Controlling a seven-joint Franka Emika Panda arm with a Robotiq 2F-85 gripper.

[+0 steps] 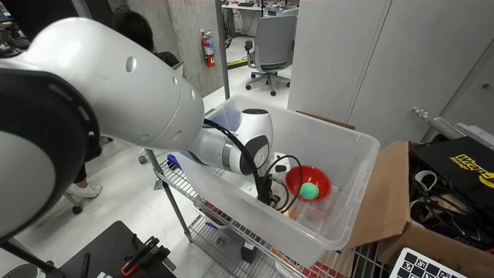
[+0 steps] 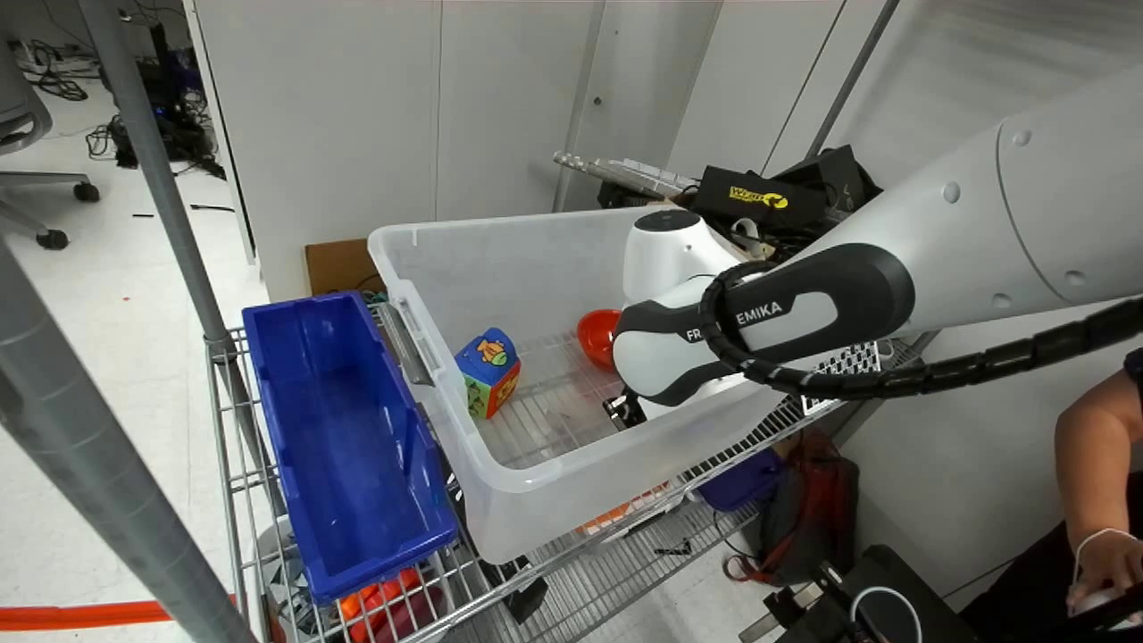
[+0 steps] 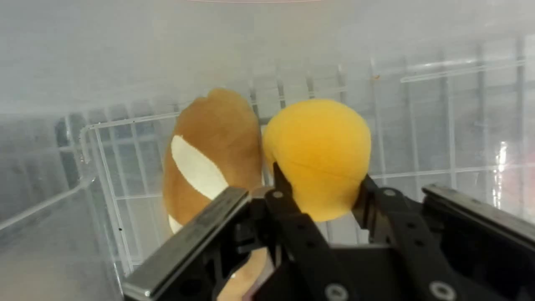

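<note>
In the wrist view, a plush yellow toy lies on the floor of the clear bin, between the two fingers of my gripper. The fingers stand apart, one at each side of it; whether both press on it I cannot tell. Just left of it rests a brown plush toy with a white stripe, partly hidden by the gripper. Exterior view 1 shows my gripper low inside the bin, its fingertips hidden behind the near wall.
A red bowl holding a green ball stands close to the gripper. A colourful toy cube sits near another bin wall. Outside are a blue tray and an open cardboard box. High bin walls surround the arm.
</note>
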